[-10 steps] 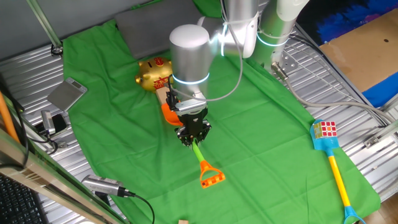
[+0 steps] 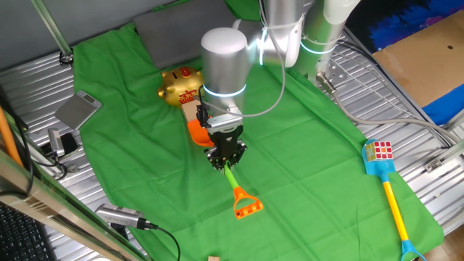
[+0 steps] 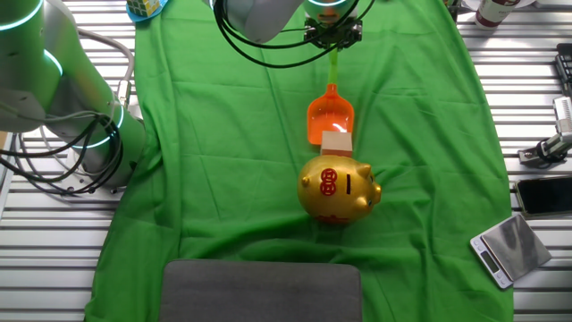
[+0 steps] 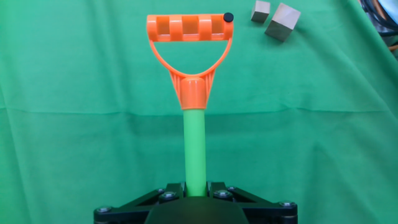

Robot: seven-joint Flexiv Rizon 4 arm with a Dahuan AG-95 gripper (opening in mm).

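Observation:
A toy shovel with an orange D-shaped handle (image 4: 190,28), a green shaft (image 4: 194,143) and an orange scoop (image 3: 331,116) lies over the green cloth. My gripper is shut on the green shaft, one finger against each side. At the scoop's front edge is a pale wooden block (image 3: 336,143); whether it rests on the lip or just against it, I cannot tell. Directly behind the block, a golden piggy bank (image 3: 338,190) stands close to it. In exterior view 1 the arm partly hides the scoop and block.
Two small wooden blocks, one larger (image 4: 283,22) and one smaller (image 4: 260,11), lie beyond the handle. A blue-and-yellow shovel (image 2: 392,206) holds a puzzle cube (image 2: 378,151) at the right. A dark grey panel (image 3: 259,291) lies behind the piggy bank. Open cloth surrounds the handle.
The arm and the held shovel have shifted very slightly to the right in exterior view 1. The piggy bank and the other objects look unmoved.

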